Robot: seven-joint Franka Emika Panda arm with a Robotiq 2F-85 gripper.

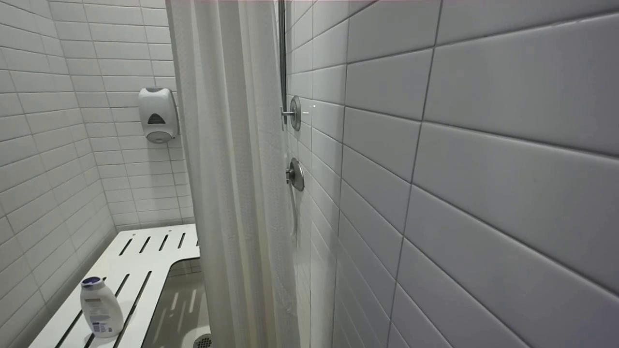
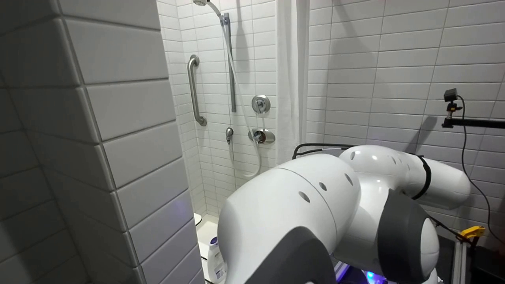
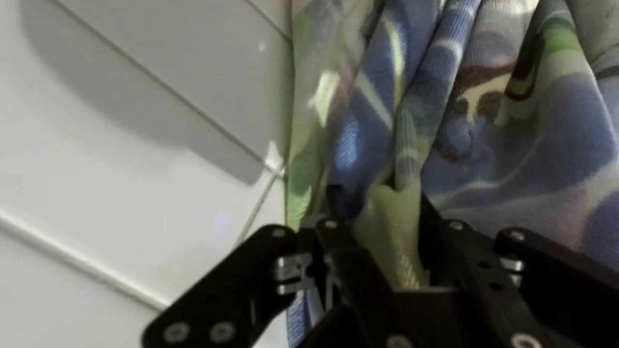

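Observation:
A patterned cloth in blue, green and white hangs in folds against the white tiled wall in the wrist view. At the bottom of that view is my gripper, its dark fingers part open on either side of a yellowish-green fold. The fingertips reach into the cloth and are partly hidden by it. Whether the pads press on the fold cannot be made out. In exterior view 2 the white arm fills the lower middle, with its gripper out of sight.
A white bottle with a blue cap stands on the slotted shower bench. The pale shower curtain hangs beside it. A tiled wall corner stands left of the arm. A camera is mounted at the right.

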